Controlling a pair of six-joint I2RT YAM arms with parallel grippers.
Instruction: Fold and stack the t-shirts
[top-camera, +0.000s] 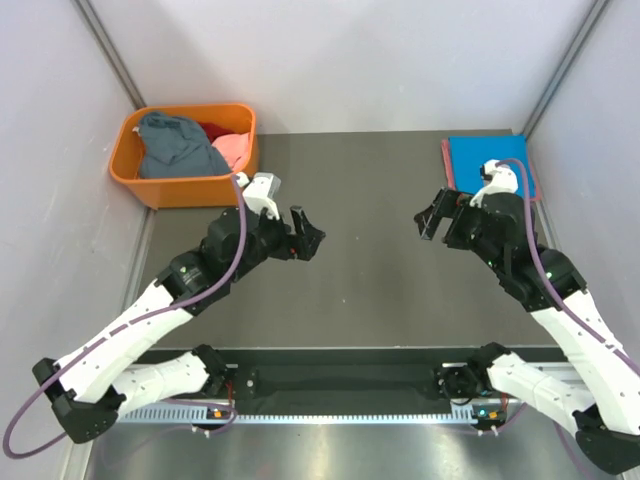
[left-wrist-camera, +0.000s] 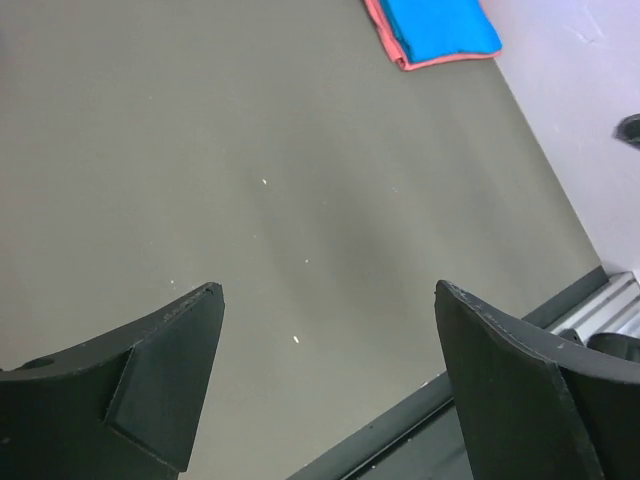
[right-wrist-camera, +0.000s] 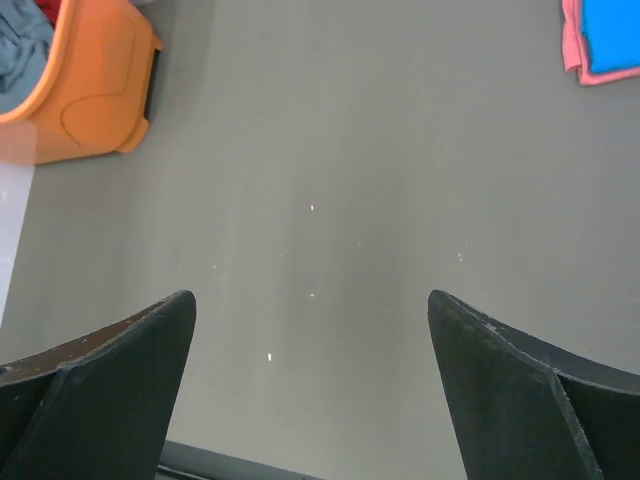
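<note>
An orange bin (top-camera: 165, 195) at the back left holds a dark grey-blue shirt (top-camera: 175, 150), a pink shirt (top-camera: 232, 148) and something dark red (top-camera: 214, 128). At the back right of the table lies a folded blue shirt (top-camera: 480, 155) on a folded pink one (left-wrist-camera: 388, 38), partly behind my right arm in the top view. My left gripper (top-camera: 305, 225) hangs open over the left middle of the table, below and right of the bin. My right gripper (top-camera: 438, 210) is open over the right side, in front of the folded stack. Both have nothing between their fingers.
The grey table (top-camera: 350, 300) is clear through the middle and front. White walls (top-camera: 360, 70) bound it at the back and sides, and the front edge runs along a dark rail.
</note>
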